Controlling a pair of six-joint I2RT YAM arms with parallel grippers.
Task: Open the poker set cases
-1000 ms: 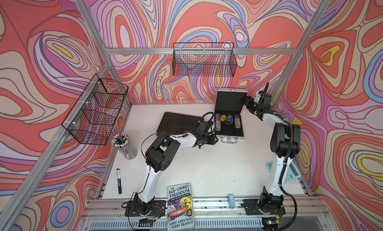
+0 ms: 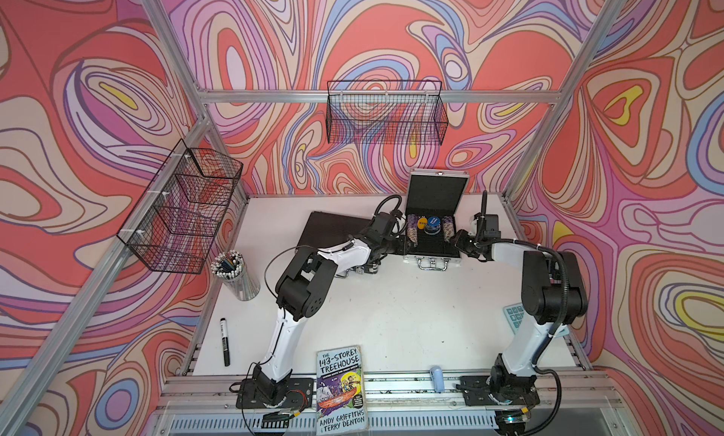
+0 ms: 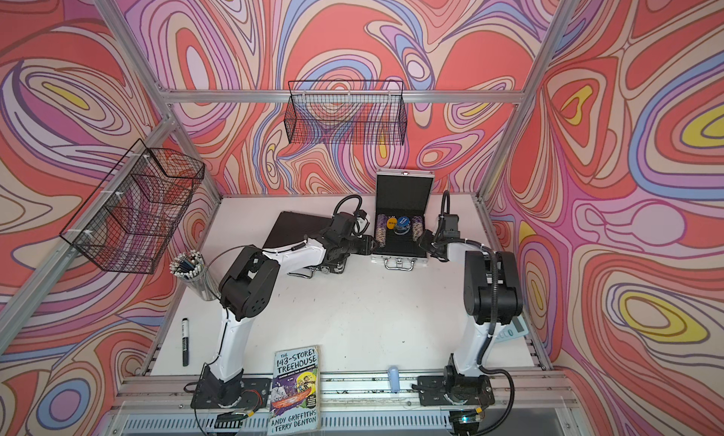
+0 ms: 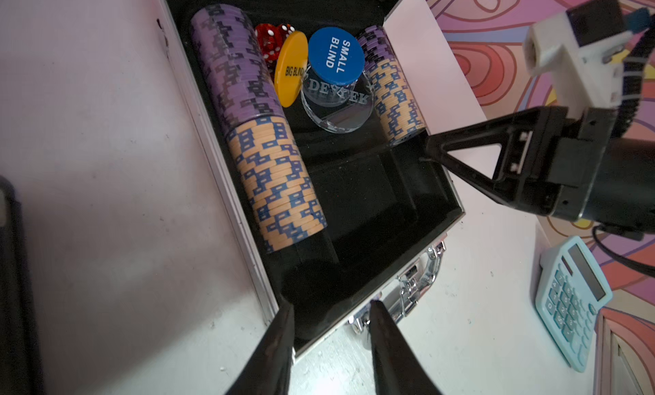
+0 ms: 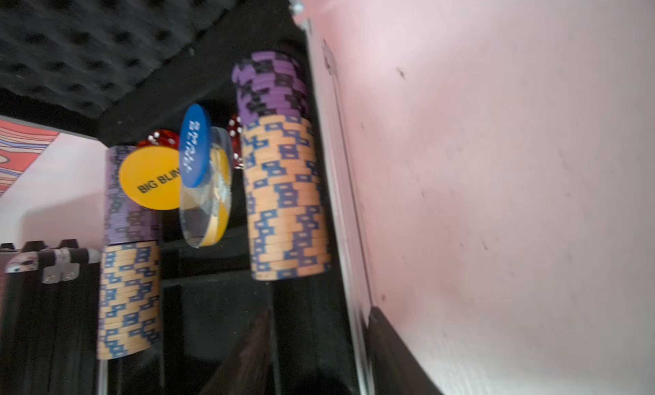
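Observation:
One poker case stands with its lid raised, showing chip stacks, a yellow big blind disc and a blue small blind disc. A second dark case, shut, lies to its left, partly covered by my left arm. My left gripper is part open at the front left corner of the raised-lid case, with no object seen held. My right gripper is part open over the right side, its blurred fingers on either side of that wall; contact cannot be told.
A pen cup and a marker are at the left. A calculator lies to the right, and a book at the front edge. Open table spreads in front of the cases.
My right gripper has come down and toward the front, from beside the raised lid to the case's right wall. The left gripper has shifted slightly back. The lid stays up.

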